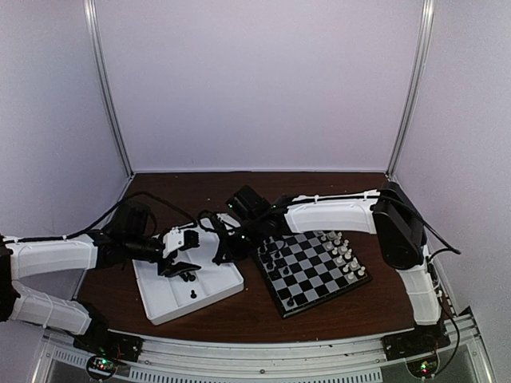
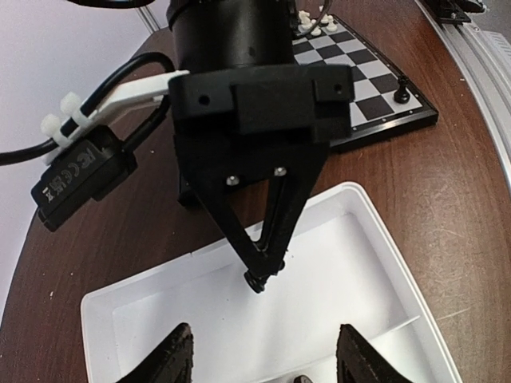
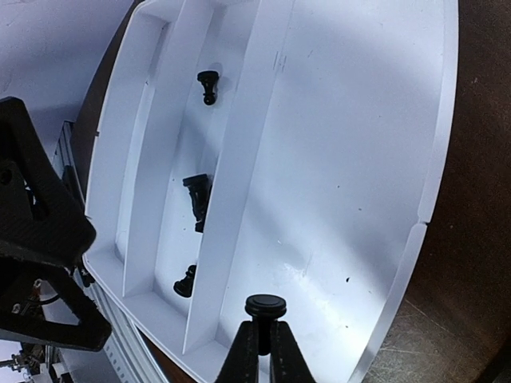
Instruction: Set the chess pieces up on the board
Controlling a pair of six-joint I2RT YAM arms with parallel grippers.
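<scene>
My right gripper (image 1: pixel 221 257) is shut on a black chess piece (image 3: pixel 265 306), whose round base points away from the fingertips; the piece's type is hidden. It hangs above the white tray (image 1: pixel 152 294). Just left of it, also over the tray, my left gripper (image 1: pixel 192 254) stands open, its fingers (image 2: pixel 174 355) wide apart with nothing gripped. One black piece (image 2: pixel 302 379) shows low between them in the left wrist view. In the right wrist view, several black pieces lie in a narrow tray compartment, among them a pawn-like piece (image 3: pixel 208 86), a bigger piece (image 3: pixel 197 199) and another small piece (image 3: pixel 185 282).
The chessboard (image 1: pixel 315 278) lies right of the tray, partly under the right arm. White pieces (image 1: pixel 343 254) line its right side and black pieces (image 1: pixel 275 263) its left. The wide tray compartment (image 3: pixel 335 159) holds no pieces. Both grippers are close together.
</scene>
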